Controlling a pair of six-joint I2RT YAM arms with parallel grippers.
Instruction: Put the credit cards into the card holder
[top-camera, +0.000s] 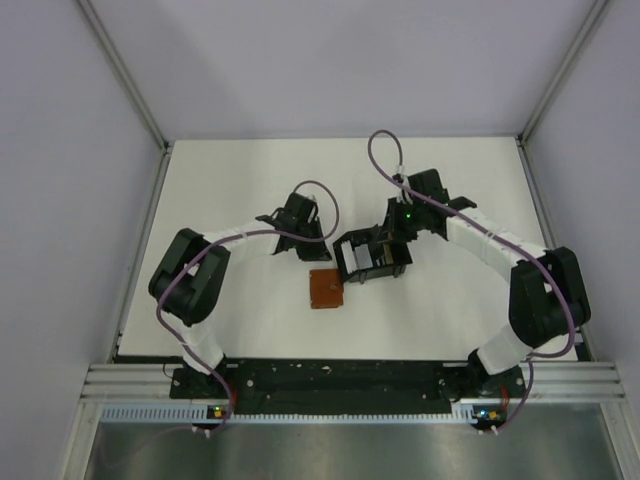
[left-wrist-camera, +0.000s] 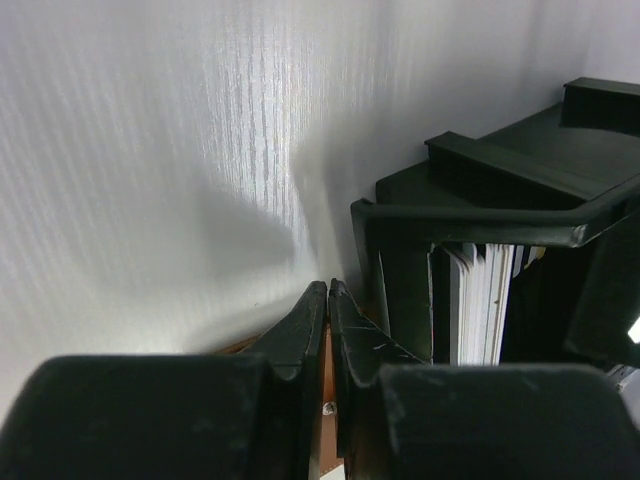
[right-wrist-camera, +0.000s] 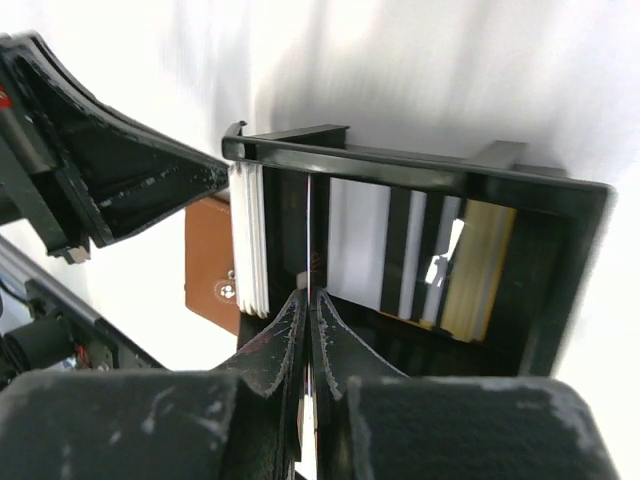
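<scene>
My left gripper (top-camera: 324, 255) is just left of the black rack (top-camera: 372, 278), above the far edge of the brown card holder (top-camera: 326, 292). In the left wrist view its fingertips (left-wrist-camera: 316, 297) nearly meet, and a strip of the brown holder shows between the fingers. My right gripper is over the rack, its fingers closed around a thin upright card (right-wrist-camera: 308, 232) seen edge-on. White cards (right-wrist-camera: 249, 240) stand in the rack's leftmost slot. Farther right are a pale panel (right-wrist-camera: 357, 240) and tan cards (right-wrist-camera: 480, 265). The holder lies flat, partly hidden by the rack in the right wrist view.
The rack's raised rim (right-wrist-camera: 400, 172) runs close to the right fingers, and its left wall stands close to the left ones. White table (top-camera: 220, 170) is bare to the left and behind. A dark base bar (top-camera: 330, 385) lies along the near edge.
</scene>
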